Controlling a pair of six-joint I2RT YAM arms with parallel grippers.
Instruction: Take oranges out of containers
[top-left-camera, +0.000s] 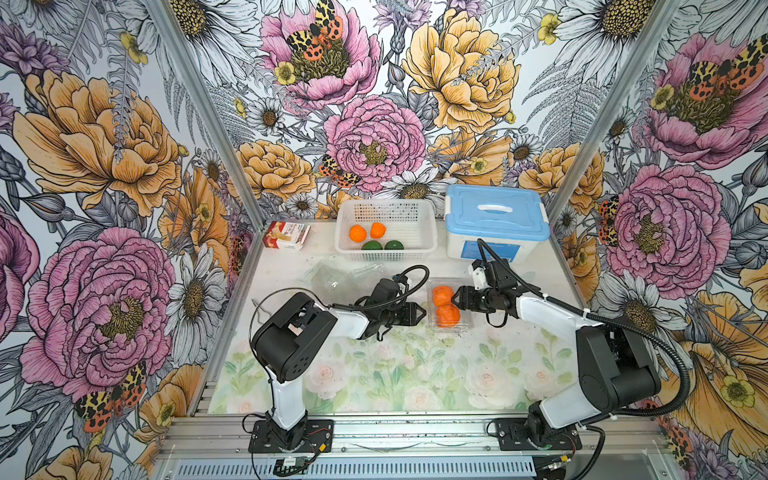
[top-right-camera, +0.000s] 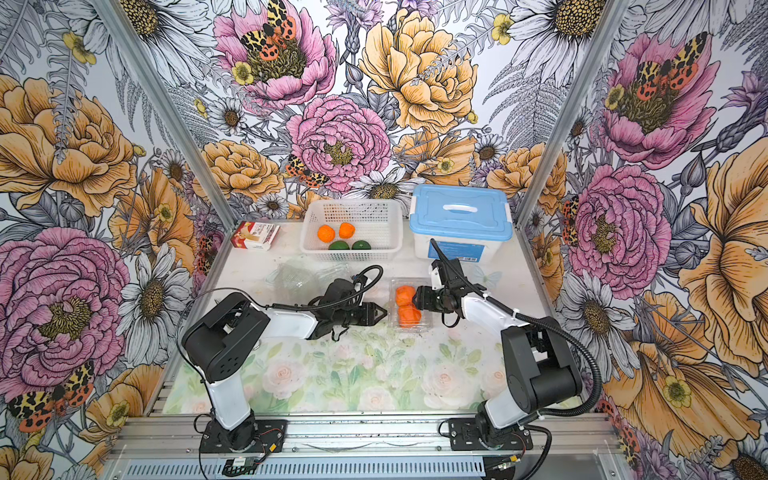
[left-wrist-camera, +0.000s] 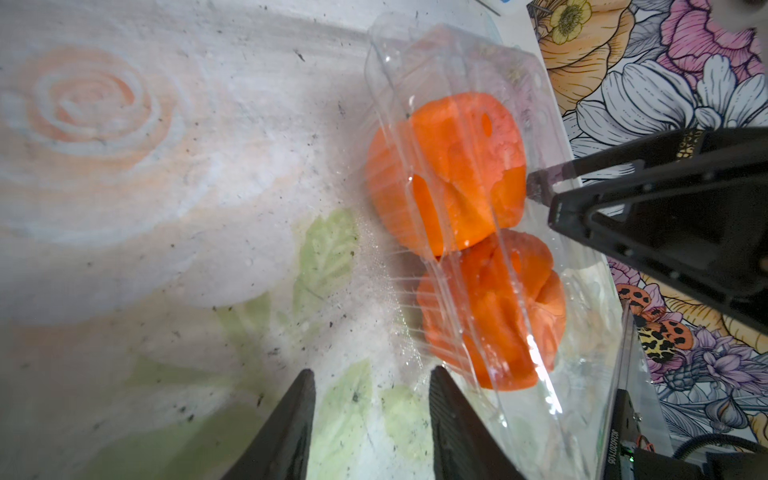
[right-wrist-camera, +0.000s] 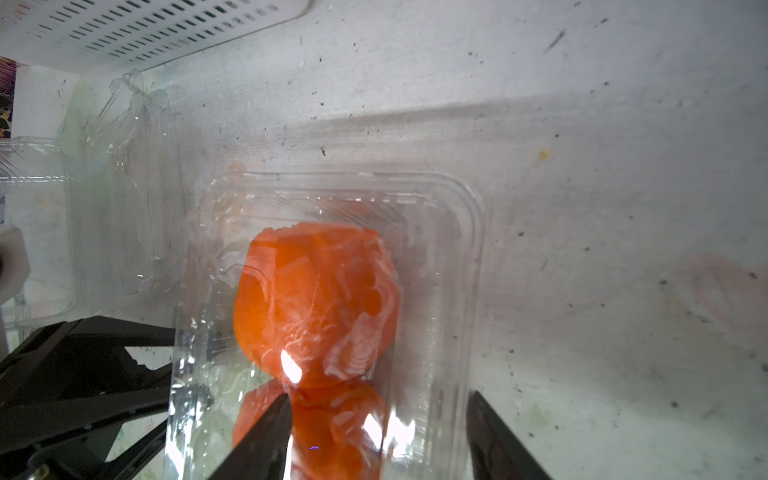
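Observation:
Two creased orange things (top-left-camera: 446, 314) sit front to back inside a clear plastic container (top-right-camera: 424, 320) at mid table. My left gripper is part open at the container's left, its fingers apart with nothing seen between them. My right gripper is over the container from the right, fingers apart astride its lower part in the right wrist view; whether they touch it I cannot tell. Each orange looks creased under the clear plastic.
A white basket (top-left-camera: 416, 220) with two oranges and two green fruits stands at the back, beside a blue-lidded box (top-left-camera: 496, 216) and a small carton (top-left-camera: 286, 236). Another clear container (right-wrist-camera: 120, 208) lies left. The front table is clear.

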